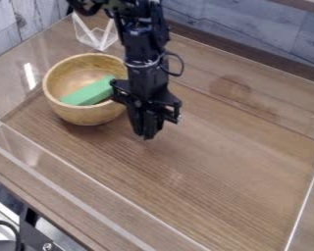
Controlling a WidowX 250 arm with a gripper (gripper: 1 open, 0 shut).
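Observation:
A black robot arm reaches down from the top centre of the camera view, its gripper (148, 125) low over the wooden table, just right of a tan bowl (66, 76). A green block (89, 92) lies inside the bowl. The fingertips are dark and small, so whether they are open or shut, or hold anything, is unclear.
The wooden tabletop (219, 176) is clear to the right and in front. A white wire or frame object stands at the back left. A grey wall runs along the back right, and a black cable lies at the bottom left corner.

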